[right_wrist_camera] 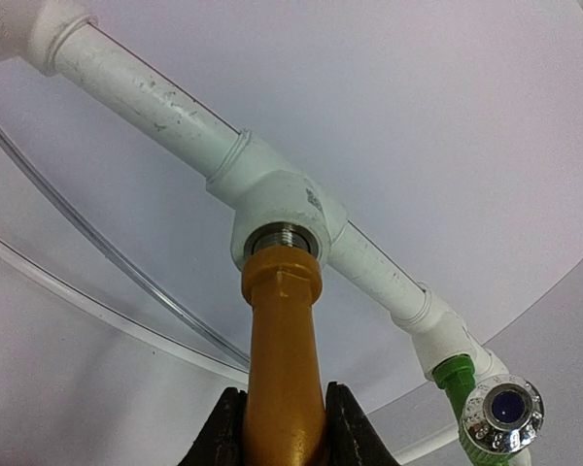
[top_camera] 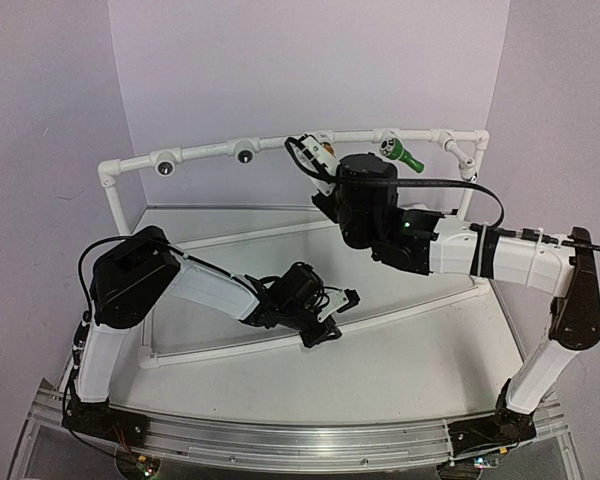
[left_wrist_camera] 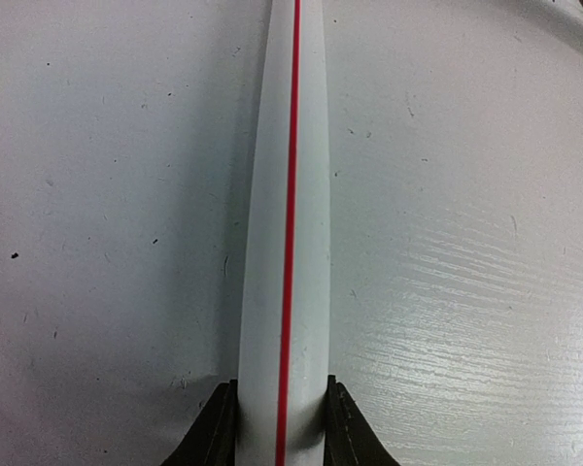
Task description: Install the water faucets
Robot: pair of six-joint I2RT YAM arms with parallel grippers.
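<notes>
In the right wrist view an orange faucet (right_wrist_camera: 284,359) points into a white tee fitting (right_wrist_camera: 284,199), with metal thread showing at the joint. My right gripper is shut on the orange faucet. From above, that gripper's housing (top_camera: 365,200) hides most of the faucet. A green faucet (top_camera: 405,158) with a chrome end sits on the top pipe to the right. My left gripper is shut on a white pipe (left_wrist_camera: 306,194) with a red stripe, at the frame's lower front bar.
The white pipe frame (top_camera: 210,149) spans the back, with more tee fittings (top_camera: 165,163) holding dark-centred openings at the left. Walls enclose the sides and back. The panel (top_camera: 230,390) in front of the lower bar is clear.
</notes>
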